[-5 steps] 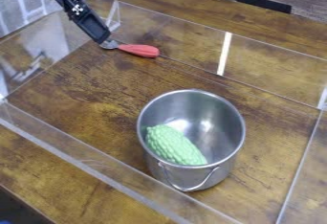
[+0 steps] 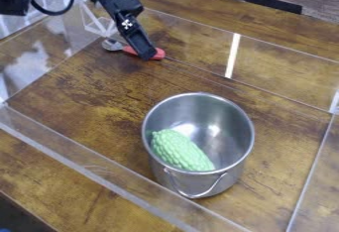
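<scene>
My black gripper (image 2: 139,48) reaches down from the top left to a red-handled utensil (image 2: 155,54) with a pale metal end, lying on the wooden table. Its fingertips are over the handle and partly cover it; whether they are open or shut on it I cannot tell. A steel pot (image 2: 227,119) stands at the lower right, with a green bumpy corn cob (image 2: 181,150) inside.
Clear plastic walls and edges border the wooden work area (image 2: 93,117) on the left and right. A white strip (image 2: 233,56) shows on the clear plastic at the upper right. The middle of the table is clear.
My gripper has moved right and down from the upper left onto the red utensil, now covering part of its handle. The pot and cob have not moved.
</scene>
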